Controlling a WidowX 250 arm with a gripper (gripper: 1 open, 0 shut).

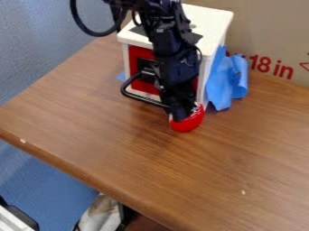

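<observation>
My gripper reaches down in the camera view to a small red round object, like a bowl or cup, on the wooden table in front of a white box with a red front. The gripper's tip is at the red object; whether its fingers are open or shut on it is hidden. A black bar handle on the red front is partly behind the arm.
A crumpled blue cloth lies right of the box, against a cardboard panel with red lettering. The table's front and right are otherwise clear. Its left edge drops to a blue floor.
</observation>
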